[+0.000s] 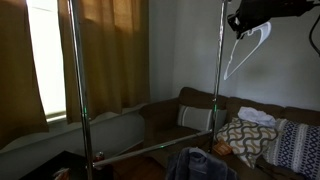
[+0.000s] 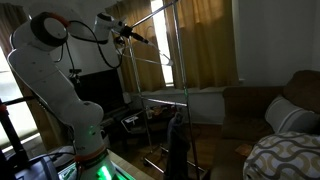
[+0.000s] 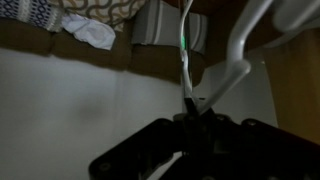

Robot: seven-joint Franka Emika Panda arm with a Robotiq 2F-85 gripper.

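Observation:
A white plastic hanger [image 1: 250, 48] hangs steeply tilted from my gripper [image 1: 236, 20], high up beside the right post of the metal rack [image 1: 218, 75]. In the wrist view my dark gripper is shut on the hanger [image 3: 236, 62], whose white frame runs up and right from the fingertips, blurred near the top. The exact grip point is dim. In exterior view 2 the arm reaches over to the rack's upper part, with the gripper [image 2: 143, 38] small and dark there. A dark garment [image 2: 178, 145] is low at the rack.
A brown sofa [image 1: 170, 118] with patterned pillows [image 1: 246, 138] and a white cloth [image 1: 256, 116] stands behind the rack. Yellow curtains [image 1: 110, 50] flank the window. A cable loops beside the arm.

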